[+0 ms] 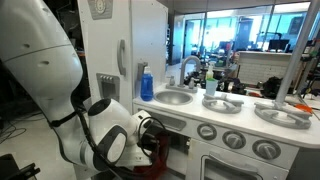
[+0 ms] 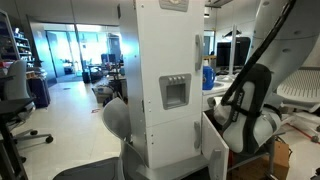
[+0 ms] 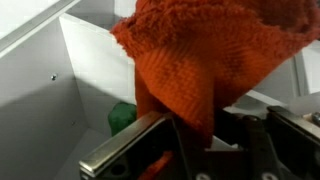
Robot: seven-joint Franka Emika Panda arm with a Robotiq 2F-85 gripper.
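Observation:
Red-orange cloth [image 3: 205, 55] fills the upper middle of the wrist view, bunched and hanging down between the fingers. My gripper is shut on it. Below and to the left lies a pale grey drawer-like space with straight walls [image 3: 75, 100]. A small green item [image 3: 121, 117] shows there, partly behind the gripper. In exterior view 1 the arm [image 1: 105, 135] bends down in front of the low cabinet, and its gripper end is hard to make out against the dark reddish area there.
Above the cabinet runs a white counter [image 1: 245, 118] with a sink [image 1: 174, 96], a blue bottle [image 1: 147, 85] and stove burners [image 1: 285, 115]. A tall white cabinet [image 1: 112, 50] stands at the left of the counter. Open floor [image 2: 85, 140] shows in exterior view 2.

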